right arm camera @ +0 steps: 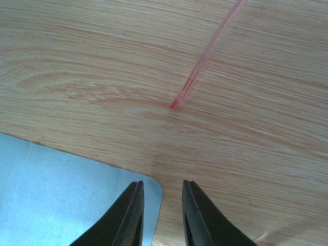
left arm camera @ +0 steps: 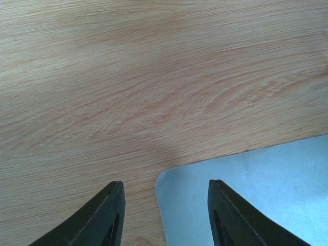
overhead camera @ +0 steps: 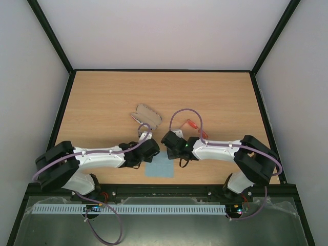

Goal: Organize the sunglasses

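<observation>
In the top view, red sunglasses (overhead camera: 190, 124) lie on the table right of centre, partly behind my right arm; in the right wrist view a thin red temple (right arm camera: 205, 54) shows above my right gripper. A light blue cloth (overhead camera: 159, 169) lies at the front centre. A grey open case (overhead camera: 147, 115) sits behind it. My left gripper is open, empty, over the cloth's corner. My right gripper is open, empty, over the cloth's other corner.
The back and both sides of the wooden table (overhead camera: 102, 97) are clear. Both arms sit close together at the front centre, with dark frame edges and walls around the table.
</observation>
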